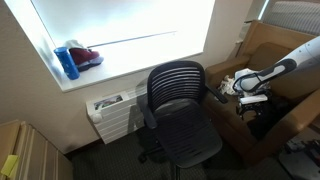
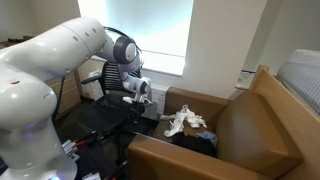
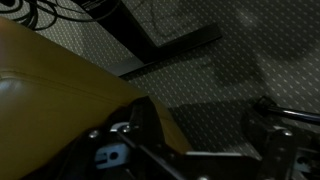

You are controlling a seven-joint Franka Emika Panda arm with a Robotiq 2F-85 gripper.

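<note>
In the wrist view my gripper stands open above the dark patterned floor, its dark fingers (image 3: 148, 122) well apart and nothing visible between them. The tan side of the couch (image 3: 60, 85) runs along the left of that view. From the second exterior view, the gripper (image 2: 137, 119) points down near the couch's left end, off to the left of a crumpled white cloth (image 2: 180, 122). A grey-blue cloth (image 2: 209, 136) and a black cloth-like item (image 2: 195, 146) also lie on the brown seat.
A black office chair (image 1: 183, 115) stands beside the couch. On the window sill (image 1: 135, 58) are a blue bottle (image 1: 66, 62) and a dark red item (image 1: 85, 57). A dark chair-base leg (image 3: 180, 45) crosses the floor under the gripper.
</note>
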